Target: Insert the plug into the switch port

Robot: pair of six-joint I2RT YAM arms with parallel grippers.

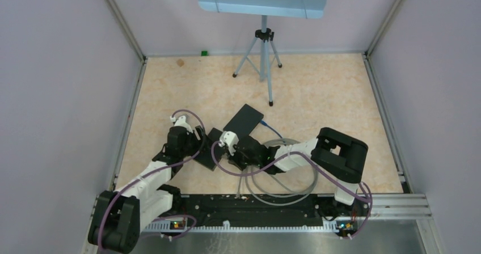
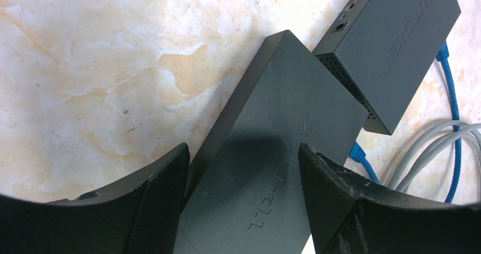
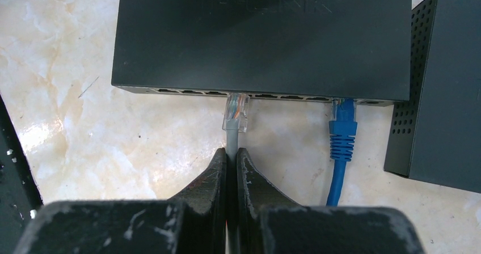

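The black TP-Link switch [image 2: 272,112] lies flat on the table, its row of ports [image 3: 272,97] facing my right arm. My left gripper is open over it, one finger along its side wall and the other over the lid near the port side. My right gripper is shut on the grey cable [image 3: 232,140], just behind its clear plug [image 3: 236,115]. Pointing straight at the port row, the plug has its front end at a middle port, under the lid's edge. How deep it sits cannot be told.
A blue plug [image 3: 342,129] sits in a port farther right. The Mercury box [image 2: 400,50] stands close against the switch's end. Grey cable coils [image 1: 309,180] lie beneath the right arm. Behind, a tripod stand [image 1: 264,55] rises; the table's left side is clear.
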